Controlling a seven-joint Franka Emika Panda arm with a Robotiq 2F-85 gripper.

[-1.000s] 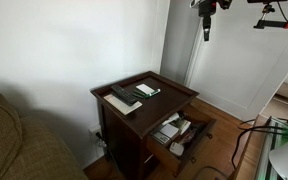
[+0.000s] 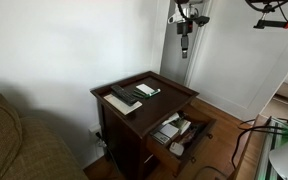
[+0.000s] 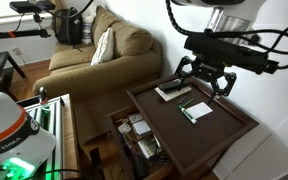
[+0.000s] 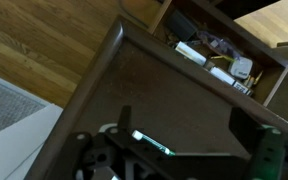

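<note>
High over the dark brown cabinet top (image 2: pixel 168 101), my gripper (image 3: pixel 204 80) is open, its two fingers spread wide with nothing between them. In the wrist view the gripper shows a dark finger on each side. A white pad (image 3: pixel 200 112) lies flat on the cabinet top, with a slim greenish pen or marker (image 3: pixel 186 103) at its edge. The marker (image 4: pixel 152 142) appears low between the fingers, well below them. A black remote-like object (image 2: pixel 127 95) and a pale book or card (image 2: pixel 121 104) lie near the wall side.
Below the top, an open drawer (image 2: pixel 195 142) holds several small items, white boxes (image 4: pixel 191 53) among them. A raised rim (image 4: pixel 82 88) edges the top. A brown sofa (image 3: pixel 124 52) stands beyond. Much of the cabinet top is bare.
In exterior view 1, my gripper has shifted left and lower, nearer the cabinet top. The objects on the cabinet and in the drawer look unmoved.
</note>
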